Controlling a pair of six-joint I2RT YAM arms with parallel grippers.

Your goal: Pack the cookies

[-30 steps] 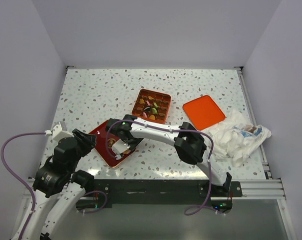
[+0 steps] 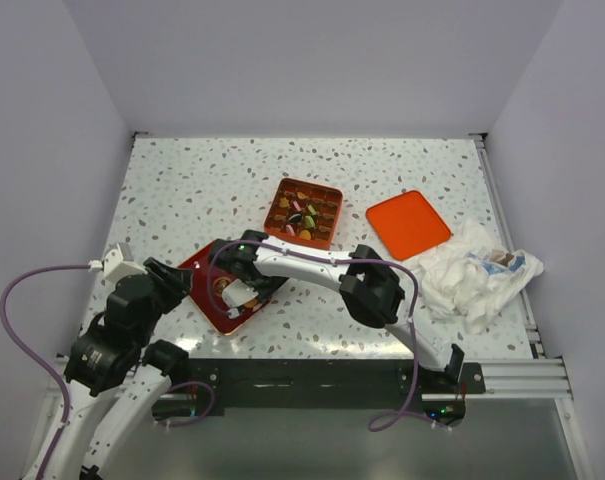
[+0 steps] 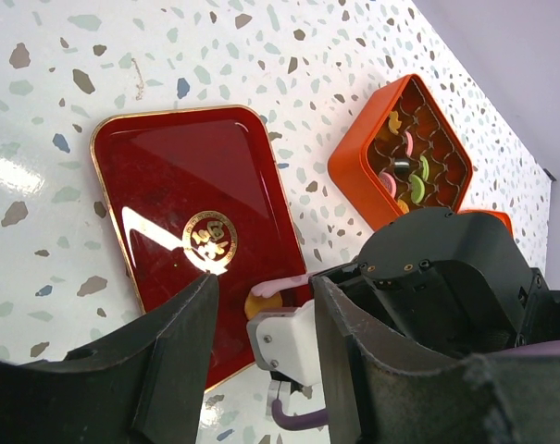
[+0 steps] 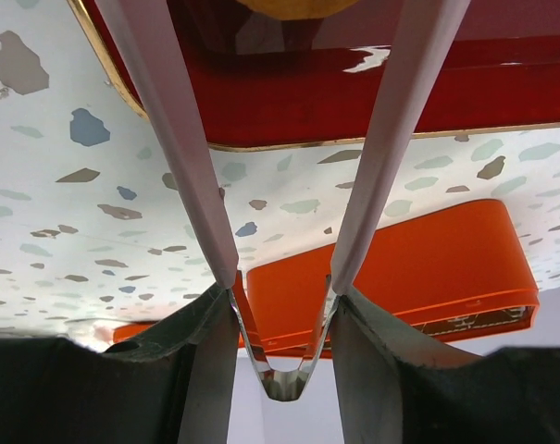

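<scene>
A red tray (image 3: 159,185) with a gold rim and gold emblem lies at the front left. My right gripper is low over it, holding pink tongs, their tips apart, a yellowish round piece at these tips; in the left wrist view this piece is partly hidden. My left gripper hangs left of the tray, fingers apart and empty. Behind the tray an orange box (image 3: 363,148) holds colourful pieces in compartments, some pink, green and yellow.
An orange lid (image 2: 407,222) lies flat at the right, beside crumpled white plastic (image 2: 467,280). The back of the table is clear.
The right arm has shifted slightly to the left over the tray. The left arm and the box look unchanged.
</scene>
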